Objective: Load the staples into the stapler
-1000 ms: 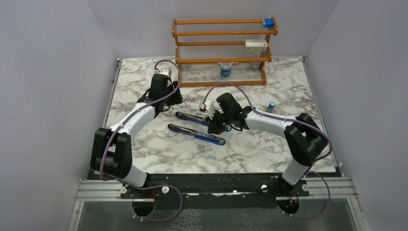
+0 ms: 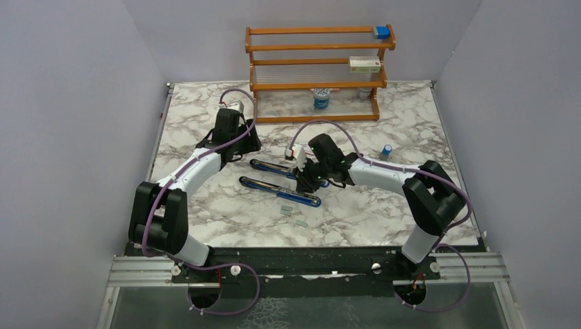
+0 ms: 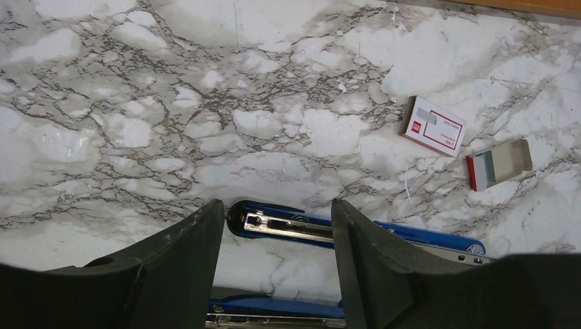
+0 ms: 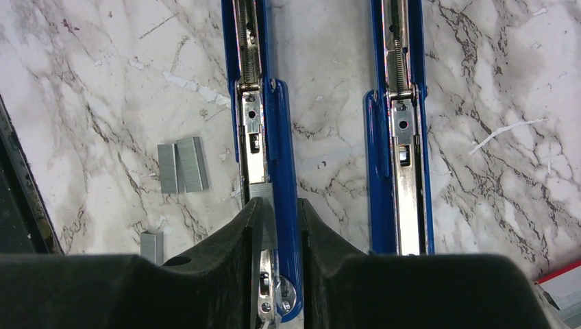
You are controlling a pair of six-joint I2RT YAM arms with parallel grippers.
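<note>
Two blue staplers lie opened out flat: the nearer stapler [image 2: 279, 191] and the farther stapler [image 2: 271, 166]. In the right wrist view a grey staple strip [image 4: 264, 226] lies along the metal track of the nearer stapler, partly hidden by a finger. My right gripper is over this strip, a narrow gap between its fingers and nothing clearly gripped. To the strip's left are paired loose staple strips [image 4: 181, 165] and another strip [image 4: 151, 245]. My left gripper stands open and empty, above and behind the staplers' left ends.
A red-and-white staple box [image 3: 434, 127] and an opened small box [image 3: 500, 164] lie behind the farther stapler. The wooden rack [image 2: 315, 120] stands at the back. A blue-capped bottle [image 2: 386, 152] is on the right. Bare marble surrounds the left arm.
My left gripper has come slightly toward the front since about a second ago. The staplers and loose strips have stayed put.
</note>
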